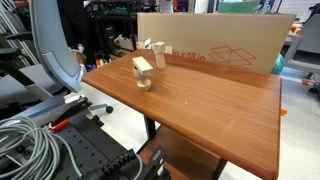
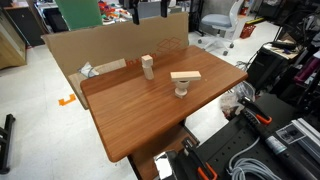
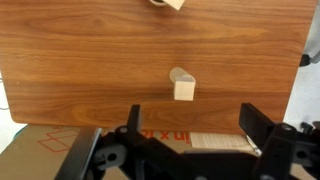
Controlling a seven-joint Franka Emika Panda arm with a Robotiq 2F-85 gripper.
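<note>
Two small stacks stand on the brown wooden table [image 1: 215, 100]. In exterior view 2, a pale wooden block [image 2: 185, 75] lies across a short whitish round piece [image 2: 181, 89]. Farther back a small pale block [image 2: 147, 58] rests on an upright whitish cylinder [image 2: 149, 71]. From above, that small block [image 3: 184, 90] appears beyond the fingertips, roughly centred between them, and clearly below the gripper. My gripper is open and empty, its dark fingers [image 3: 133, 120] wide apart. The other block [image 3: 173, 3] is cut by the wrist view's top edge.
A long cardboard panel [image 1: 215, 42] stands along the table's back edge. Pale striped wood [image 3: 221, 141] lies near the cardboard in the wrist view. Coiled cable [image 1: 28, 150] lies on the dark robot base. The table's right half in exterior view 1 is clear.
</note>
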